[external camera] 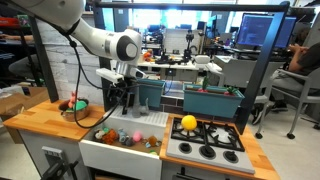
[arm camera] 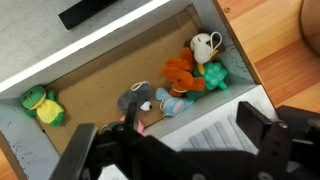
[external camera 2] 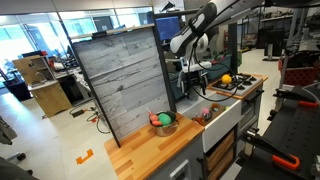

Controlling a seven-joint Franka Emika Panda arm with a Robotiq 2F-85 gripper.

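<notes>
My gripper (external camera: 122, 98) hangs above an open drawer (external camera: 120, 156), pointing down. In the wrist view, the gripper has its two dark fingers spread wide, with nothing held between them. Small plush toys lie below on the drawer floor: a green-and-yellow one (arm camera: 42, 103) by itself at one end, a grey one (arm camera: 134, 96), a light-blue one (arm camera: 172, 103), an orange one (arm camera: 182, 76), a teal one (arm camera: 212, 75) and a white-headed one (arm camera: 205, 46). A pink toy (arm camera: 134, 126) is partly covered by the left finger.
Left of the drawer, a pot (external camera: 72, 107) with colourful items stands on the wooden counter (external camera: 45, 119). To the right is a stove (external camera: 215, 145) with a yellow ball (external camera: 189, 122) on it. Teal bins (external camera: 211, 103) stand behind.
</notes>
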